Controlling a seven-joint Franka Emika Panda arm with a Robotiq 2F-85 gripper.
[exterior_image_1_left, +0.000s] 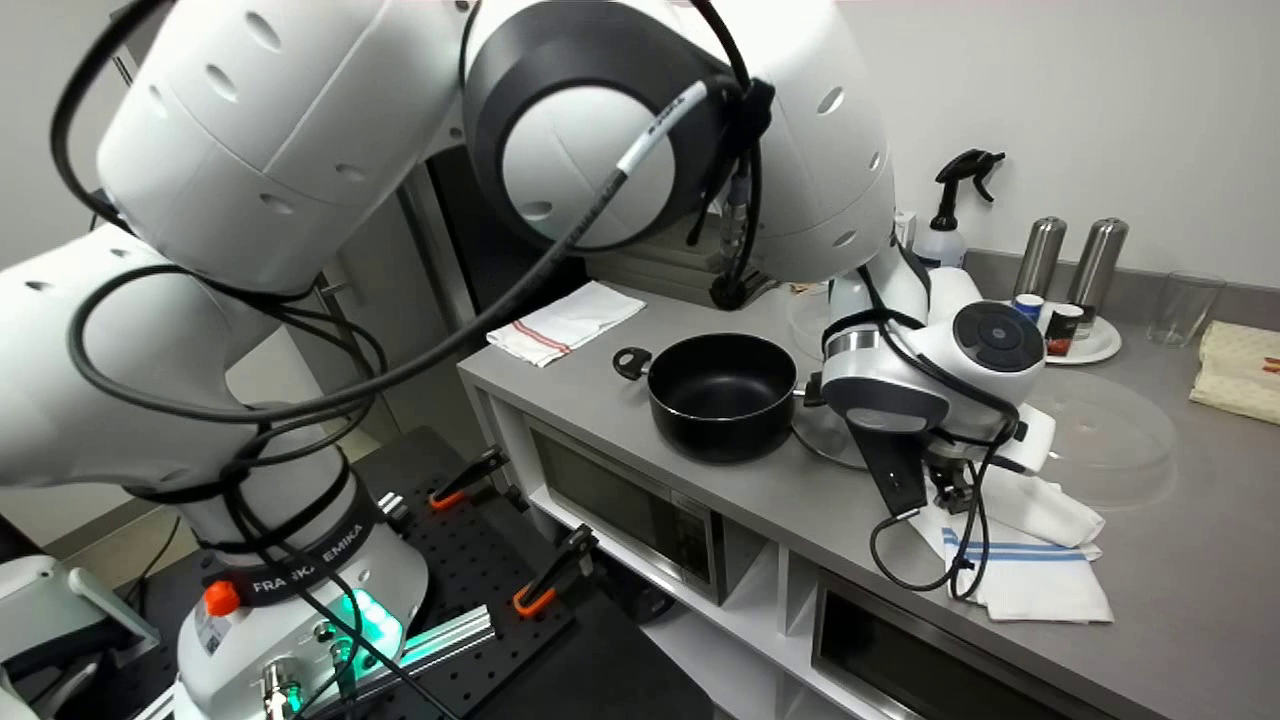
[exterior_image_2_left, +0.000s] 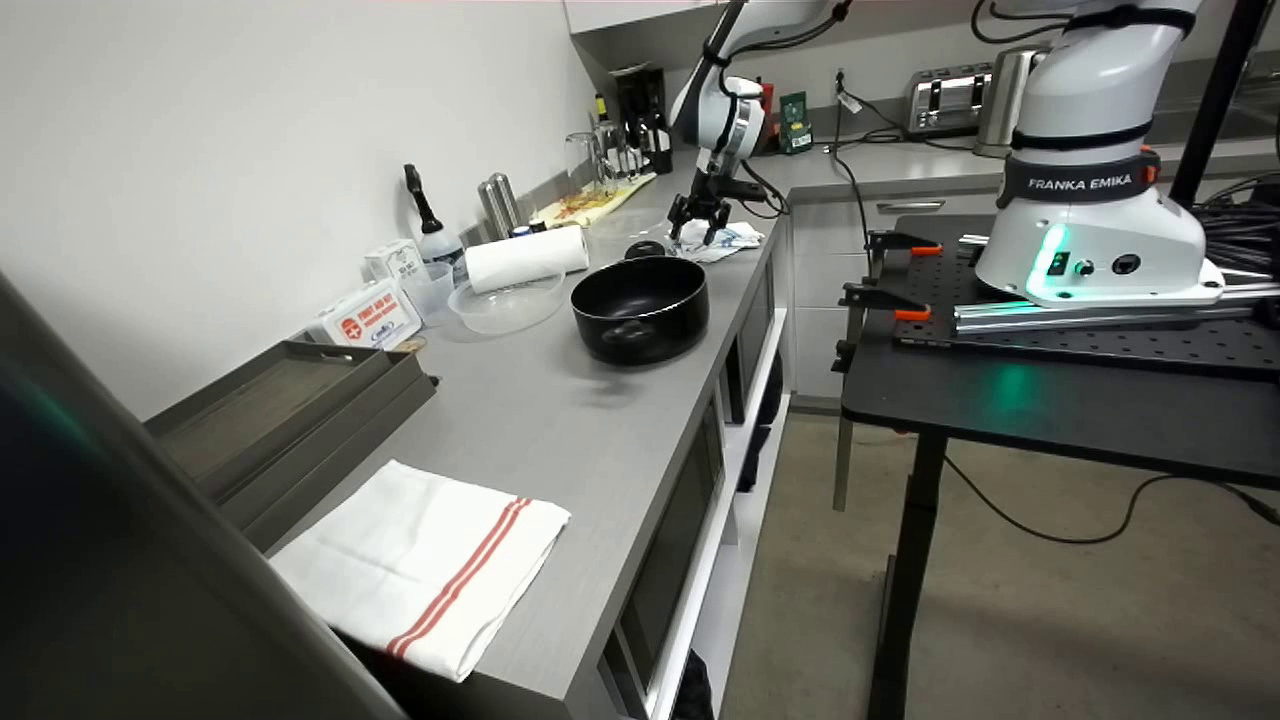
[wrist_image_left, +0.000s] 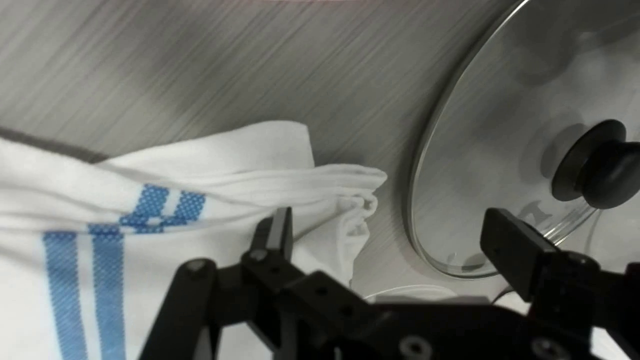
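Note:
My gripper is open, and nothing is held between its widely parted fingers. In the wrist view, one finger overlaps a folded white towel (wrist_image_left: 240, 174) with blue stripes, while the other overlaps the edge of a glass lid (wrist_image_left: 468, 198) with a black knob (wrist_image_left: 609, 171). Exterior view 1 has the gripper above the far-left part of the blue-striped towel (exterior_image_1_left: 1032, 582). A black pot (exterior_image_1_left: 720, 396) stands on the counter left of it, with the lid partly hidden behind.
A red-striped towel (exterior_image_2_left: 444, 570) and stacked grey trays (exterior_image_2_left: 288, 420) occupy the counter's far end from the gripper. By the wall are a paper roll (exterior_image_2_left: 528, 258), a spray bottle (exterior_image_1_left: 942, 240) and metal mills (exterior_image_1_left: 1094, 270). A clear round lid (exterior_image_1_left: 1110, 438) lies behind the blue-striped towel.

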